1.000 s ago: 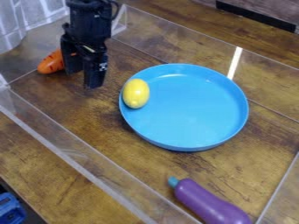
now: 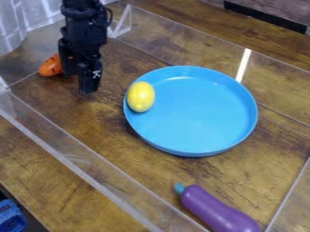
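Note:
My black gripper (image 2: 82, 74) hangs at the upper left, low over the wooden surface, open as far as its dark shape shows. Just left of it lies an orange object (image 2: 51, 65), probably a carrot, partly behind it. A yellow oval object (image 2: 140, 96) rests on the left part of a blue plate (image 2: 200, 113). A purple toy eggplant (image 2: 216, 208) lies at the bottom right.
Clear tray walls (image 2: 61, 152) run along the left and bottom. Bare wood (image 2: 115, 172) fills the area below the gripper and plate, and also the space above the plate.
The gripper has moved left toward the orange object, which it now covers more. The plate, yellow object and eggplant are unchanged.

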